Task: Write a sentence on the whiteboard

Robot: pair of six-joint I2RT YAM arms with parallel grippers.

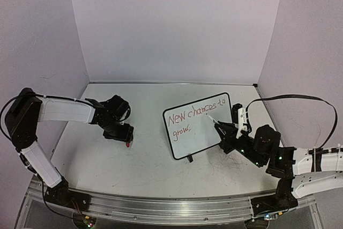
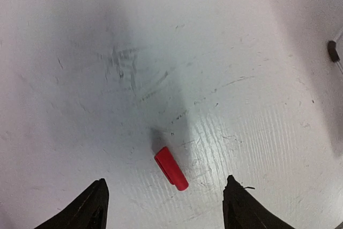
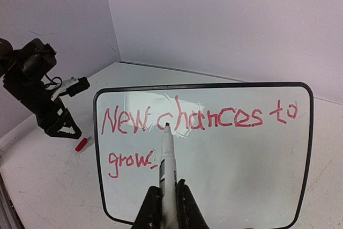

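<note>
The black-framed whiteboard (image 1: 201,135) stands tilted on the table, bearing the red words "New chances to grow." My right gripper (image 1: 218,127) is shut on a white marker (image 3: 168,172), whose dark tip points up in front of the board in the right wrist view. Whether that tip touches the board cannot be told. A red cap (image 2: 171,169) lies on the tabletop left of the board. Just above it hovers my left gripper, open, its fingers (image 2: 96,203) wide apart and nothing between them.
The board's support foot (image 1: 190,158) sticks out at its lower edge. Bare tabletop (image 1: 144,170) stretches between the left arm and the board. Walls rise at the back and both sides, and a metal rail (image 1: 166,210) runs along the front.
</note>
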